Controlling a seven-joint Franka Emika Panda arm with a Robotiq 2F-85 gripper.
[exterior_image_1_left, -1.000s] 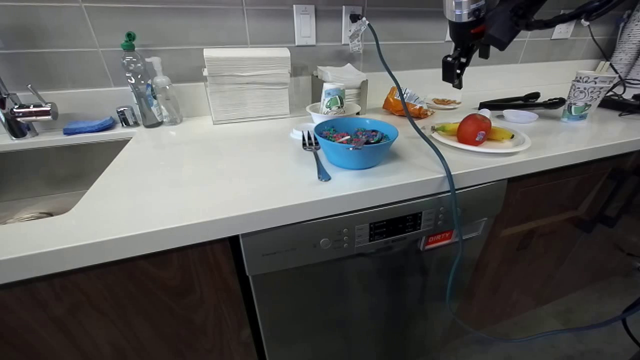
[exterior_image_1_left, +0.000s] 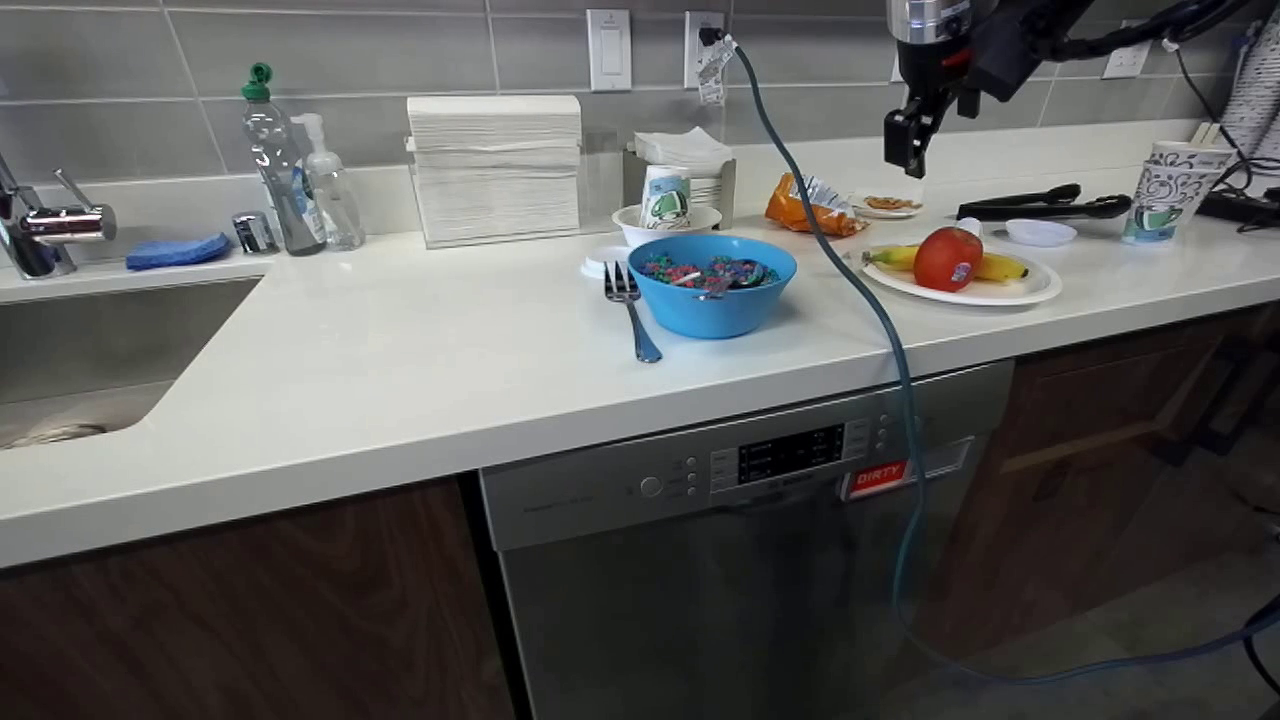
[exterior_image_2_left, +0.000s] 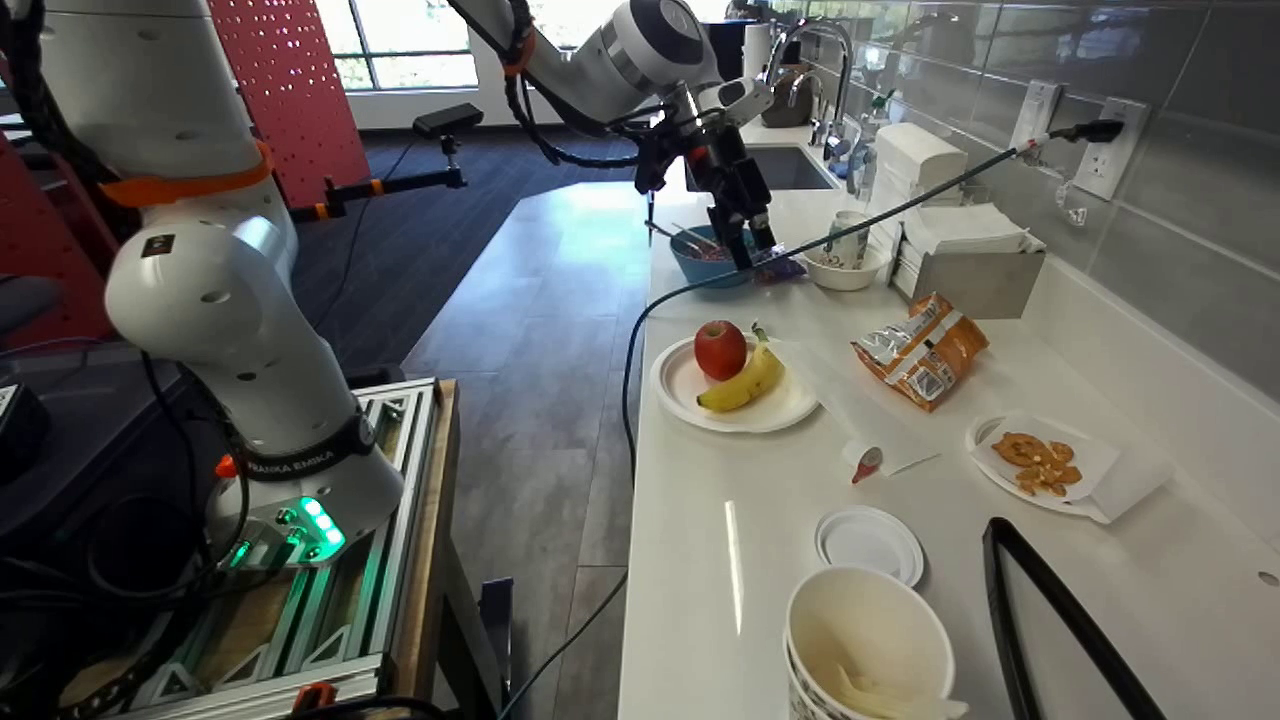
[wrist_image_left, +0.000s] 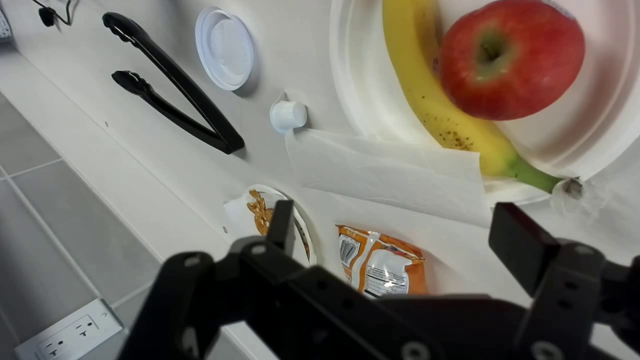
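High over the counter, my gripper stands open, its two fingers wide apart and nothing between them. A red apple (wrist_image_left: 510, 60) and a yellow banana (wrist_image_left: 420, 78) lie together on a white plate (exterior_image_1_left: 1032, 290), apart from the fingers. Beyond the gap in the wrist view lies an orange snack bag (wrist_image_left: 384, 264) on the counter. A small plate of pretzel pieces (exterior_image_2_left: 1034, 462) rests near the backsplash, partly behind one finger in the wrist view. Black tongs (wrist_image_left: 180, 90) lie spread beside a white lid (wrist_image_left: 225, 48).
A blue bowl (exterior_image_1_left: 708, 314) of wrapped candy and a fork (exterior_image_1_left: 636, 318) stand left of the fruit. A dark cable (exterior_image_1_left: 858, 282) crosses the counter from the wall outlet. Paper cups (exterior_image_2_left: 870, 612) stand at the far end. The counter by the sink (exterior_image_1_left: 108, 336) holds a blue sponge and soap bottles.
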